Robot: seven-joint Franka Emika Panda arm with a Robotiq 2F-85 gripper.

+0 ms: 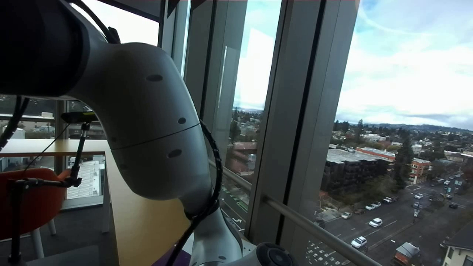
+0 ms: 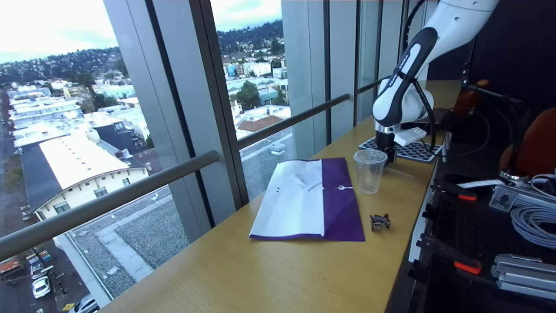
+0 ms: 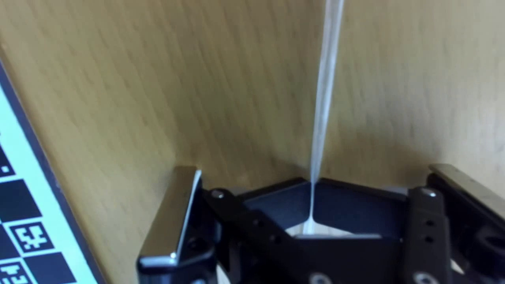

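Observation:
A thin, translucent straw runs down the wrist view above the wooden table. My gripper is shut on it, the black fingers meeting with the straw pinched between their tips. In exterior view 2 the gripper is low over the table, partly behind a clear plastic cup with a lid. A faint length of the straw shows to the right of the cup, close to the tabletop. Exterior view 1 has only the arm; the fingers are out of its sight.
A black-and-white marker board lies behind the gripper. Left of the cup is an unfolded white-and-purple folder; a small dark metal clip sits nearer the front. Window rail borders the table. The near table is bare.

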